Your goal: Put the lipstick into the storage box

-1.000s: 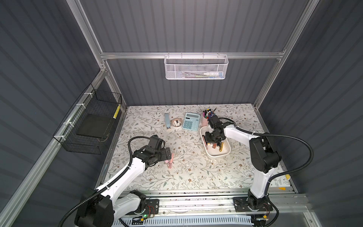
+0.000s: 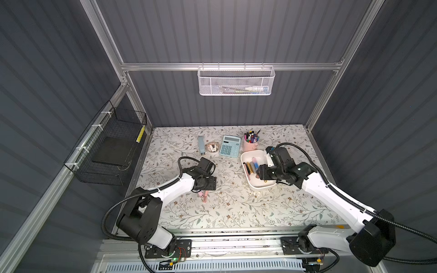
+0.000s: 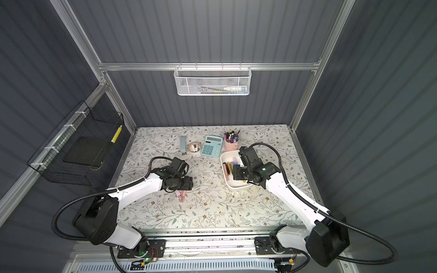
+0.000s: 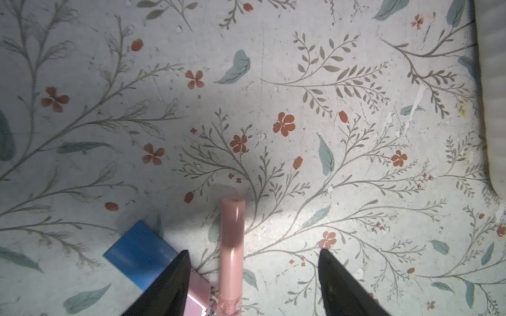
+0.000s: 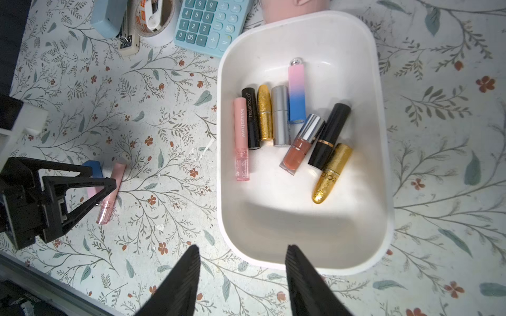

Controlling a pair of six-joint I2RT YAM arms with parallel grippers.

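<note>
In the left wrist view a slim pink lip tube [image 4: 232, 245] lies on the table beside a blue-and-pink lipstick [image 4: 141, 252]; their lower ends run out of view. Above them my left gripper is open, its fingers apart and the tube showing between them without being held. The white storage box [image 5: 387, 158] holds several lipsticks, among them a pink tube [image 5: 241, 123], a blue-pink one [image 5: 297, 94] and a gold one [image 5: 331, 176]. Over the box's front edge, my right gripper stands open with nothing between its fingers.
Behind the box stands a pink pen cup [image 2: 250, 144]. A light blue calculator [image 2: 230, 146], a tape roll [image 2: 212, 147] and a stapler [image 2: 201, 143] lie at the back. Table between the two lipsticks and the box is bare.
My right arm has swung back to the right and its gripper has drawn off the box's left part. The left gripper has shifted slightly right and toward the back near the loose lipsticks.
</note>
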